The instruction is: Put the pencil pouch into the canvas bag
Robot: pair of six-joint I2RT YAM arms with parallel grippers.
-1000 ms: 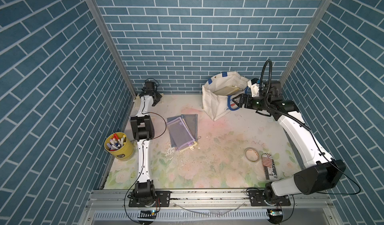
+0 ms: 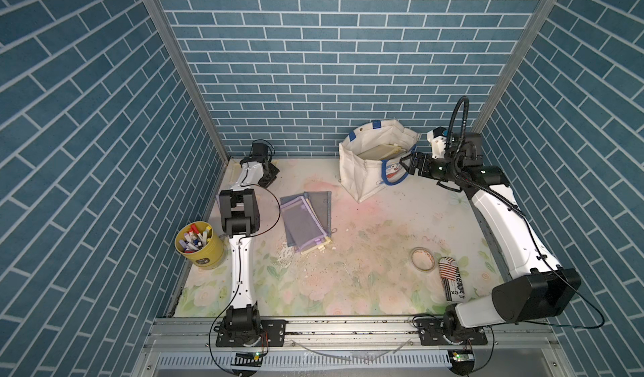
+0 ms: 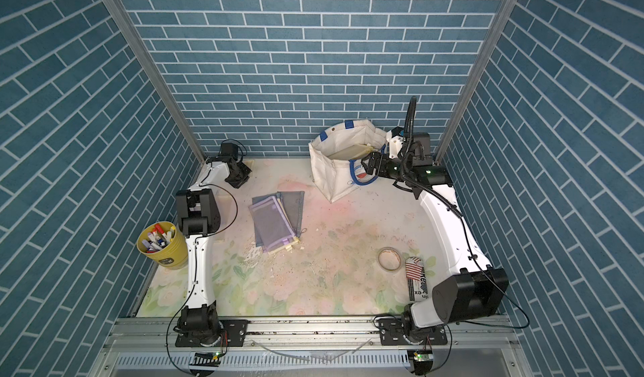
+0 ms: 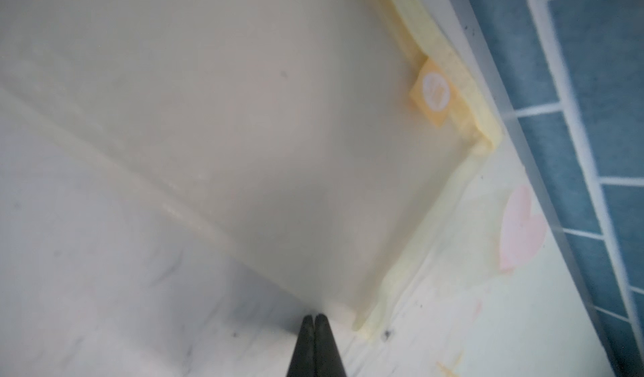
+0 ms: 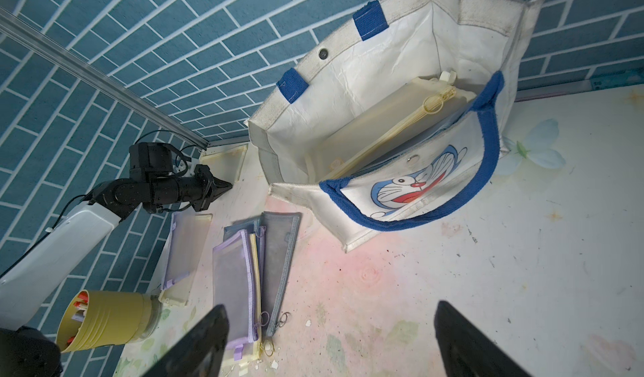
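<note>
A cream pouch with a yellow zip edge (image 4: 268, 108) fills much of the left wrist view; in the right wrist view its cream end (image 5: 231, 161) lies in the back-left corner. By its edge, near one corner, my left gripper is shut, with nothing visible between its fingertips. The white canvas bag (image 5: 295, 199), with blue handles, stands open at the back wall and has pouches (image 5: 382, 125) inside. My right gripper (image 2: 410, 165) is beside the bag's right side, open, with empty space between its fingers.
A stack of mesh pouches (image 2: 305, 222) lies mid-table. A purple-edged pouch (image 5: 186, 249) lies at the left. A yellow pen bucket (image 2: 208, 253), a tape roll (image 2: 422, 259) and a printed case (image 2: 450, 278) stand toward the front. The front middle is clear.
My left gripper has shifted slightly right and toward the front in the back-left corner. The right arm has moved a little to the right, away from the bag. The pouch stack is unchanged.
</note>
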